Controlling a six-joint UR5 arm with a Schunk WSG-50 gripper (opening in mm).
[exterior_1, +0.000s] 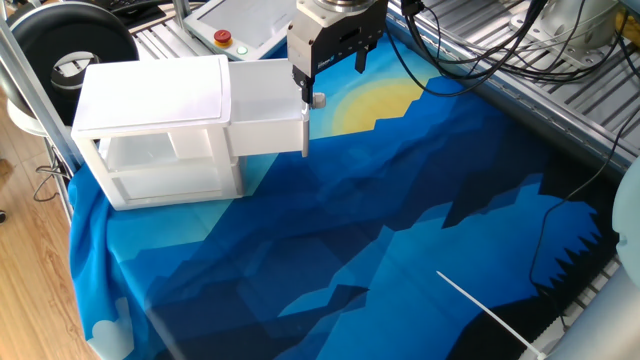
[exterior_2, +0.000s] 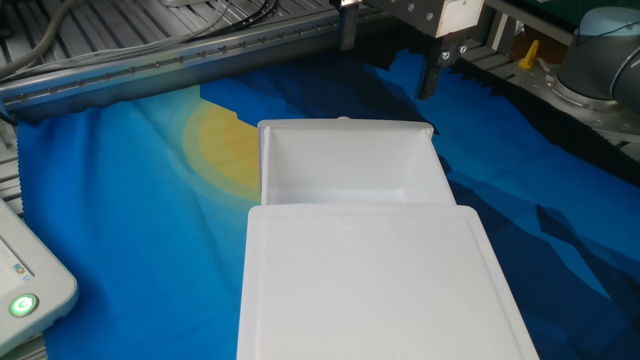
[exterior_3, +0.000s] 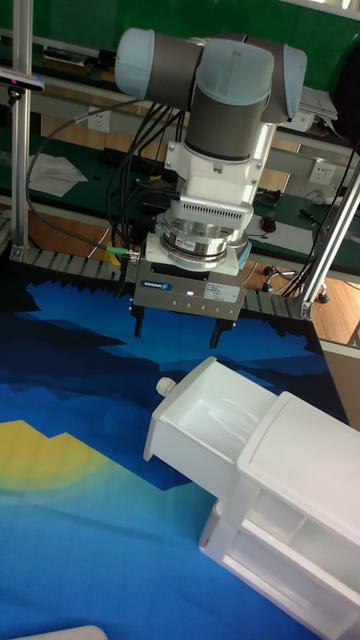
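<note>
A white drawer cabinet (exterior_1: 160, 95) stands at the left in exterior view 1. Its upper drawer (exterior_2: 345, 165) is pulled out, and the visible inside looks empty. On the drawer's front is a small round knob (exterior_3: 165, 387). My gripper (exterior_1: 334, 83) is open, its two dark fingers wide apart and nothing between them. In exterior view 3 the gripper (exterior_3: 176, 336) hangs above the knob and apart from it. Exterior view 2 has the gripper (exterior_2: 388, 70) beyond the drawer's front, its upper end cut by the top edge.
A blue cloth (exterior_1: 300, 230) with a yellow sun covers the table, largely bare right of the cabinet. A thin white rod (exterior_1: 485, 308) lies at the lower right. Behind the cabinet sits a control pendant with a red button (exterior_1: 222, 37). Dark cables (exterior_1: 470, 75) hang at the back.
</note>
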